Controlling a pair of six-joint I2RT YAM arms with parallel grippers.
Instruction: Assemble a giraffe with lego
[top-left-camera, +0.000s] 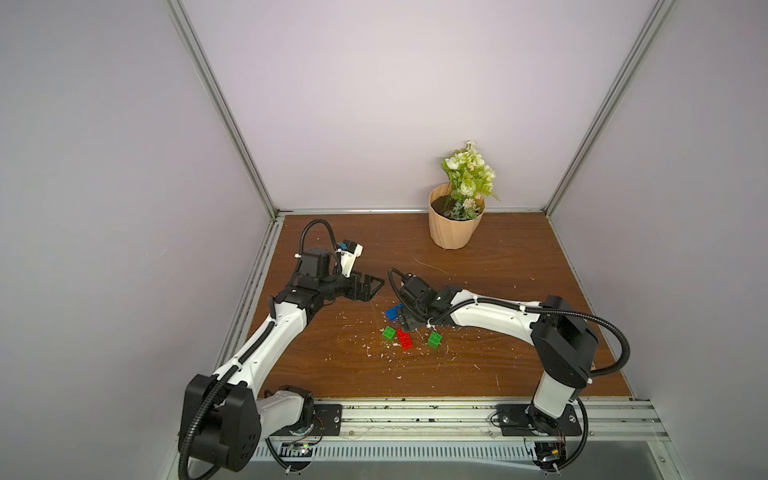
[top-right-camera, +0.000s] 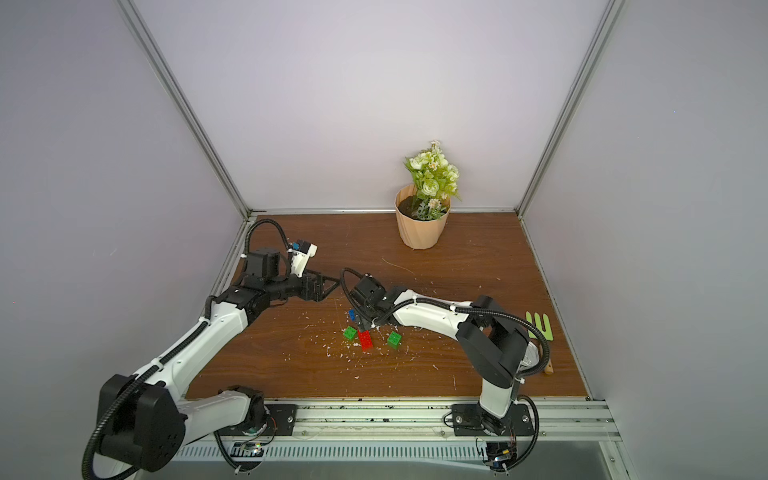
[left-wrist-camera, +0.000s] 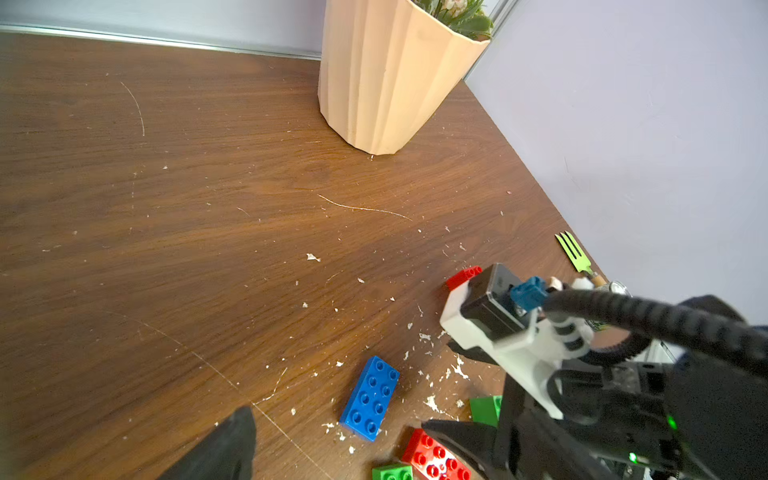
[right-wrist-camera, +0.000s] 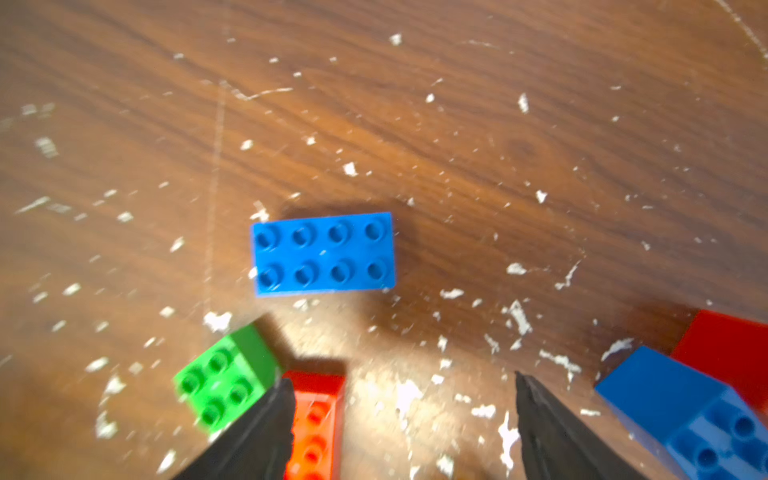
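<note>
A blue eight-stud brick (right-wrist-camera: 324, 254) lies flat, just ahead of my right gripper. That gripper is open low over the table, mostly bare wood and scraps showing between its fingers. Beside its left finger (right-wrist-camera: 254, 438), which partly covers it, lies a red brick (right-wrist-camera: 313, 428); a small green brick (right-wrist-camera: 226, 376) sits close by. Farther right are another blue brick (right-wrist-camera: 696, 416) and a red one (right-wrist-camera: 728, 352). A second green brick (top-left-camera: 434, 340) is nearer the front. My left gripper (top-left-camera: 374, 286) hangs open to the left, apart from the bricks.
A flower pot (top-left-camera: 452, 224) stands at the back. Pale scraps litter the middle of the table. A green fork (top-right-camera: 537, 324) lies at the right edge. The back left of the table is clear.
</note>
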